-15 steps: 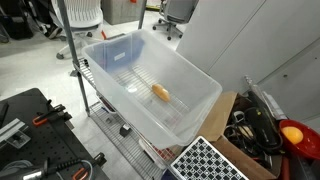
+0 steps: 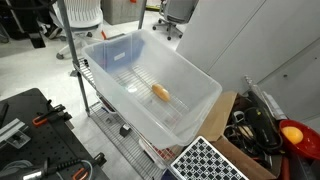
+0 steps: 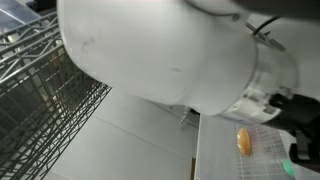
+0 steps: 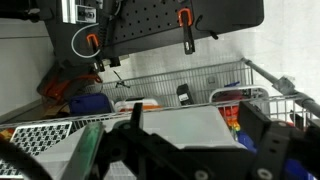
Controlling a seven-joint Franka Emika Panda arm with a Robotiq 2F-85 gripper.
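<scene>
An orange oblong object (image 2: 160, 92) lies on the floor of a large translucent bin (image 2: 125, 95) in exterior view 1. It also shows near the lower right of exterior view 2, with a green thing (image 3: 288, 168) close by. My gripper is at the bottom of the wrist view, its two dark fingers wide apart and nothing visible between them. Below it are the wire shelf and a pale, blurred surface. The white arm (image 3: 170, 55) fills much of exterior view 2 and hides what lies behind it.
Beside the bin stand a cardboard box (image 2: 215, 118) of dark items, a white grid panel (image 2: 205, 162) and a red bowl (image 2: 296, 134). A black perforated table (image 4: 150, 25) with tools crosses the top of the wrist view. Wire shelf bars (image 4: 215, 78) run below it.
A dark part at the upper left of exterior view 1 appears to have shifted slightly down and inward. The bin and the orange object have stayed in place.
</scene>
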